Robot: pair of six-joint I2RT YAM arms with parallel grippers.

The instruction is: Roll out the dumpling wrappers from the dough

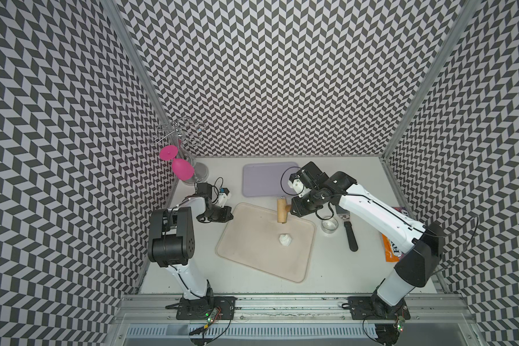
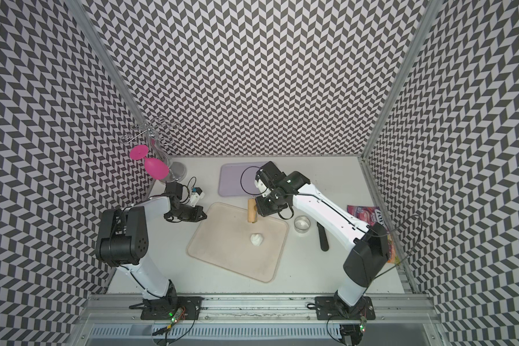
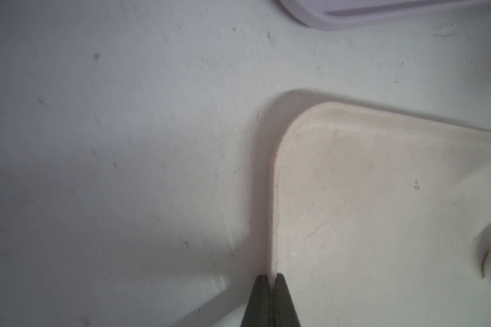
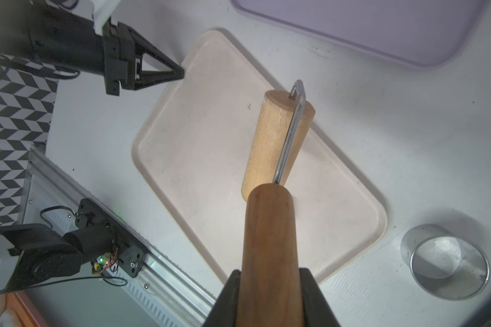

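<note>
A small white lump of dough (image 1: 285,239) lies on the beige tray (image 1: 253,253), right of the tray's middle. In the right wrist view it is hidden behind the rolling pin (image 4: 275,139). My right gripper is shut on the pin's wooden handle, and the roller is over the tray's back part, behind the dough and apart from it. At the tray's left edge, my left gripper is shut, with nothing visible between its fingers except the tray rim just beyond. The dough's edge also shows at the right of the left wrist view.
Behind the beige tray lies a lavender tray (image 1: 265,180). A metal cup (image 1: 329,225) and a black-handled tool (image 1: 350,236) stand to the right. Pink utensils (image 1: 182,169) rise at the back left. The left half of the beige tray is bare.
</note>
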